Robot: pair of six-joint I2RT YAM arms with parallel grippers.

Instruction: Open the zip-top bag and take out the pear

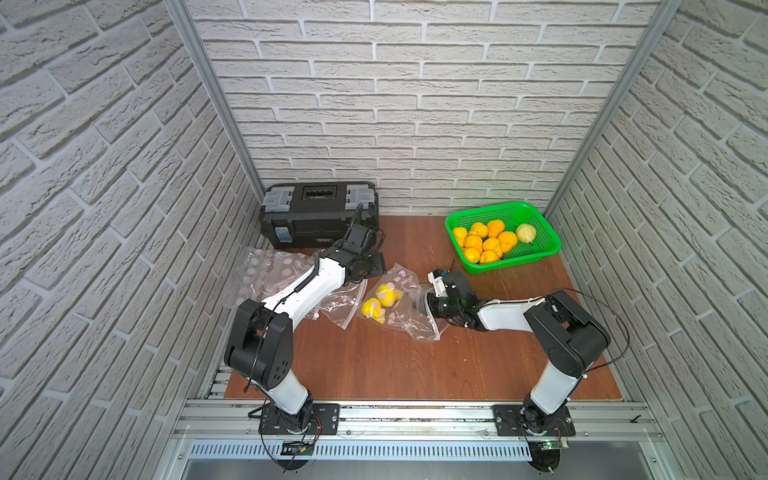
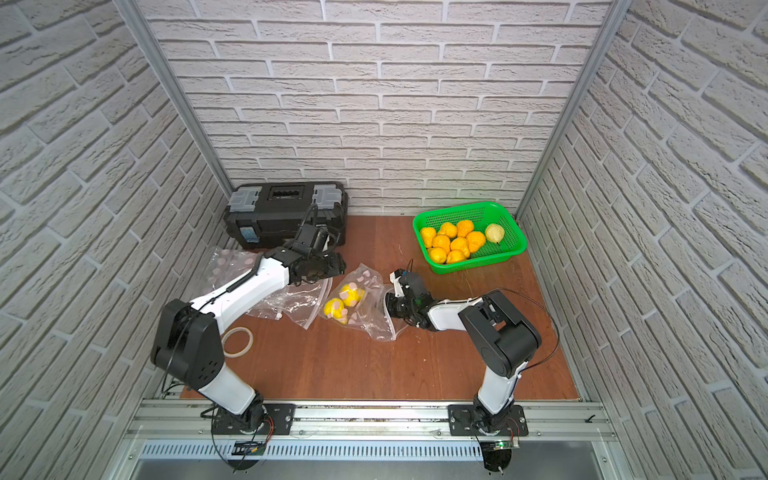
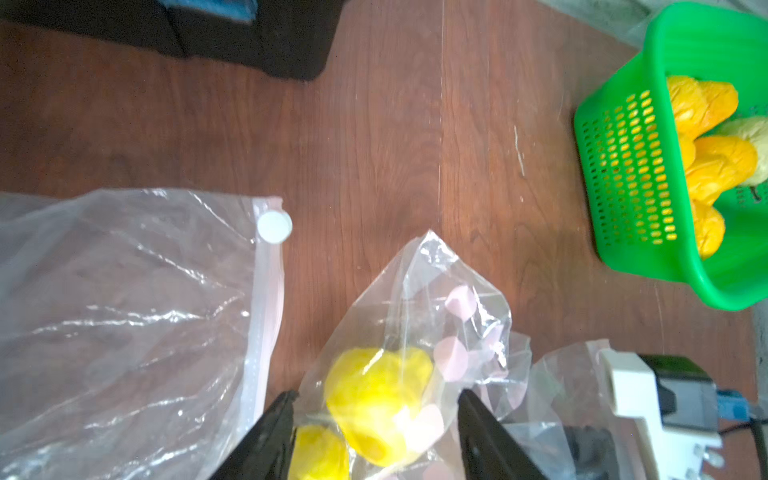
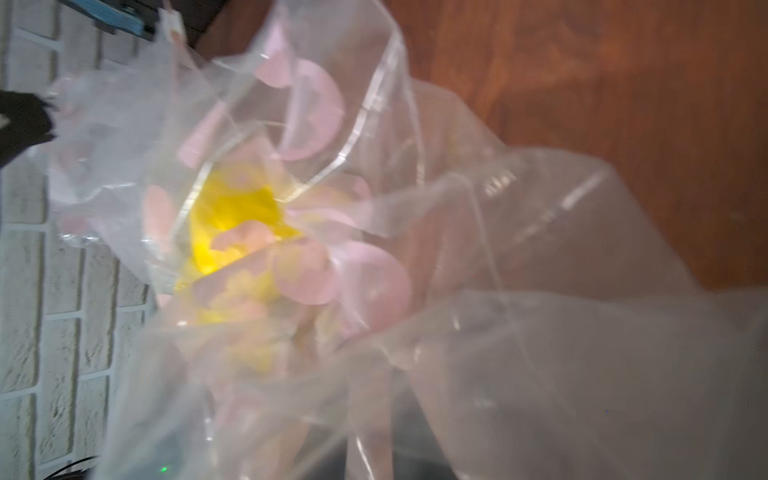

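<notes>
A clear zip top bag [image 1: 413,313] with pink dots lies mid-table, two yellow fruits, the pears [image 3: 376,392], in its left end. Its right end is in my right gripper [image 1: 434,305], which is shut on the film. In the right wrist view, loose bag film [image 4: 512,344] covers most of the picture, and the right fingertips are hard to make out. My left gripper stands open above the fruit end, its fingers [image 3: 268,440] apart, with no bag film visibly pinched. Whether the bag's mouth is open cannot be told.
Another clear bag [image 3: 120,320] lies flat at the left, its zip edge beside the fruit bag. A black toolbox [image 1: 320,216] stands at the back left. A green basket [image 1: 528,257] of orange fruits and one pale fruit is at the back right. The front table is mostly clear.
</notes>
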